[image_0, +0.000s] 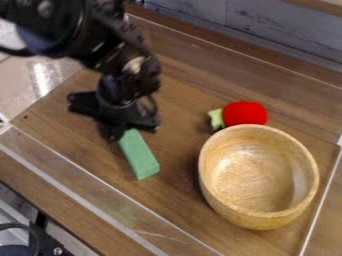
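Note:
My gripper (127, 120) hangs low at the left of the camera view, blurred, over the upper end of a green block (140, 157) lying on the wooden tray floor. Its fingers are too blurred and dark to tell whether they touch the block or how they stand. A red plush vegetable (245, 114) with a green top lies at the right, behind a wooden bowl (257, 205).
Clear low walls edge the wooden tray floor (201, 80). The bowl fills much of the right front. The floor behind the block and vegetable is clear.

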